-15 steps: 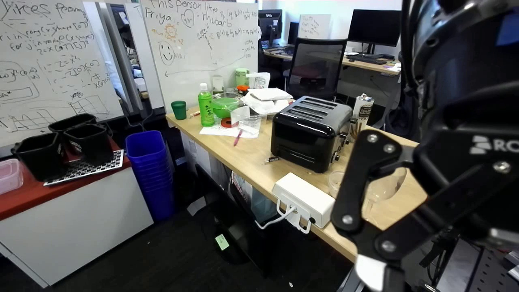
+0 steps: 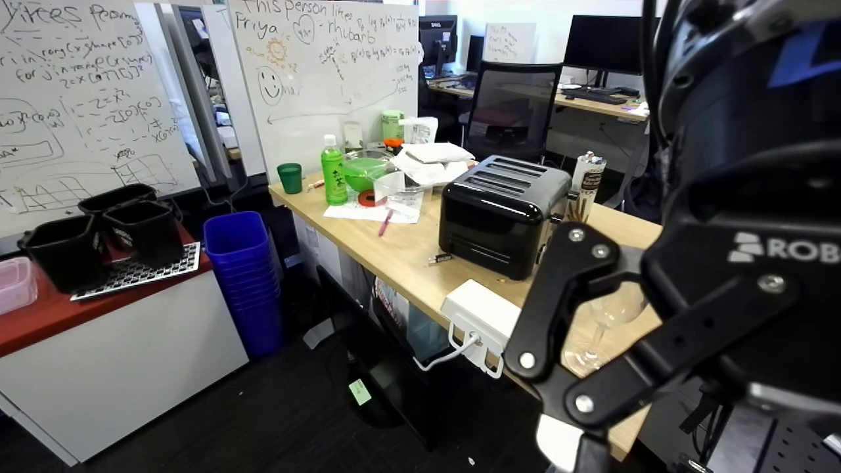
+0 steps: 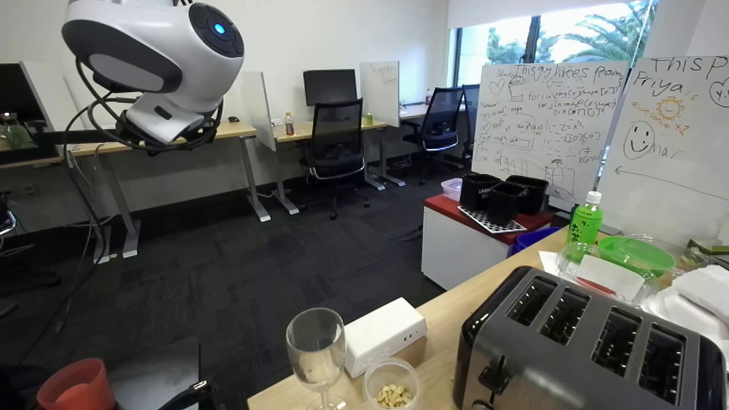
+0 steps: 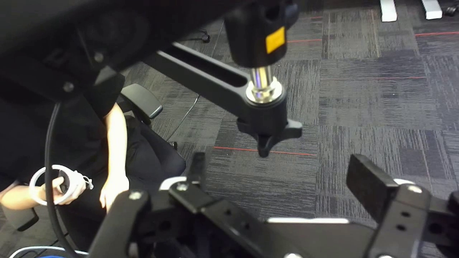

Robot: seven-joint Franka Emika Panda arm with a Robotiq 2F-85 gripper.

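My gripper is open in the wrist view, its two black fingers wide apart, with nothing held and dark carpet beyond. In exterior view 1 its linkage stands large at the right, in front of the desk [image 2: 394, 256], with the fingertips cut off at the bottom edge. Partly behind the linkage is a wine glass [image 2: 617, 306]. That glass [image 3: 315, 345] stands upright in exterior view 2, beside a clear cup [image 3: 393, 386] holding pale pieces. A black toaster [image 2: 498, 217] sits further back on the desk.
Along the desk's front edge lies a white power box [image 2: 482, 311]. A green bottle [image 2: 333, 173], a green bowl [image 2: 363, 173] and loose packaging crowd the far end. A person's arm [image 4: 115, 146] shows at left. A red cup [image 3: 77, 385] stands low left in exterior view 2.
In exterior view 1 my gripper has shifted left and slightly down. Its linkage now hides the clear cup and the power box's right end. The desk items have not moved.
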